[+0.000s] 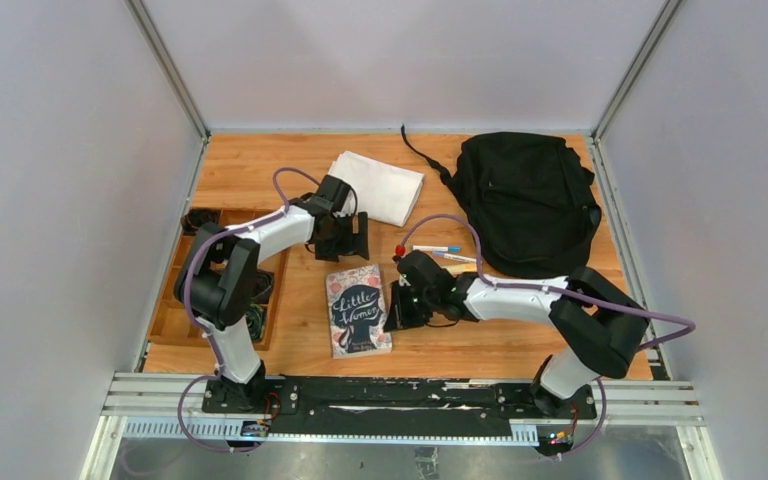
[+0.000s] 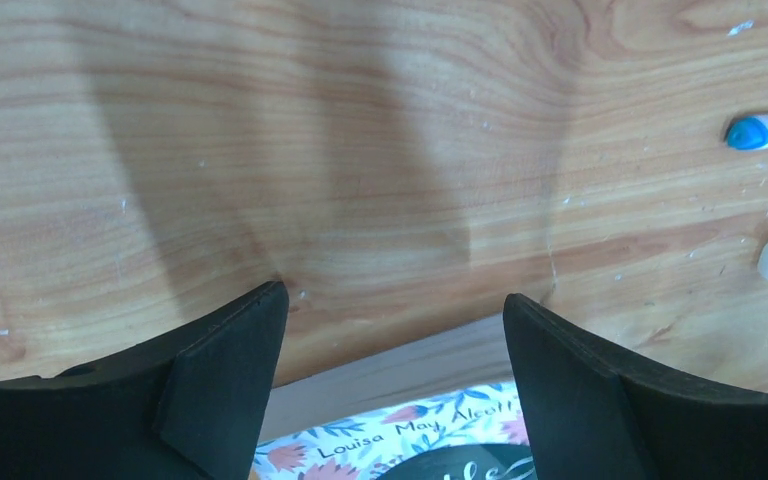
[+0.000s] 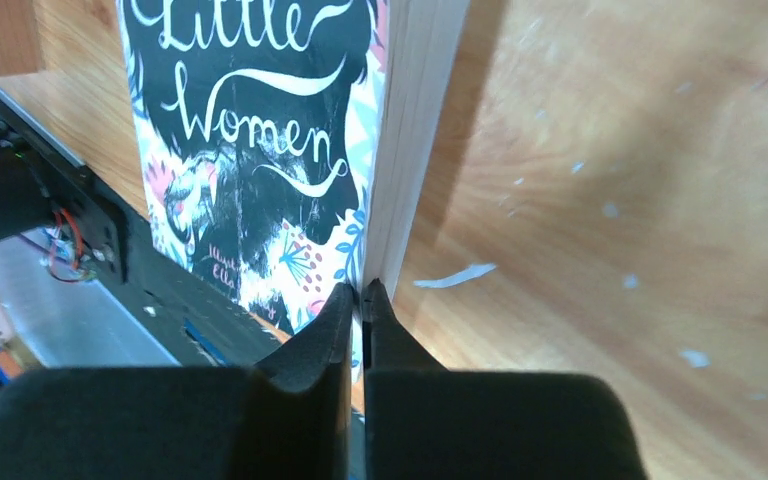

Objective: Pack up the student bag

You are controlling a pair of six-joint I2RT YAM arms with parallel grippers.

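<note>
The Little Women book (image 1: 358, 312) lies flat on the table, its cover in all three views. My right gripper (image 1: 390, 325) is shut at the book's right edge, its fingertips against the side near the lower corner in the right wrist view. My left gripper (image 1: 345, 245) is open above bare wood just beyond the book's top edge, nothing between its fingers. A black bag (image 1: 525, 205) lies at the back right. Markers (image 1: 435, 248) lie right of the book, partly hidden by the right arm.
A folded white cloth (image 1: 380, 185) lies at the back centre. A wooden organiser (image 1: 170, 320) with dark items stands at the left, partly under the left arm. Bare table remains at the back left and front right.
</note>
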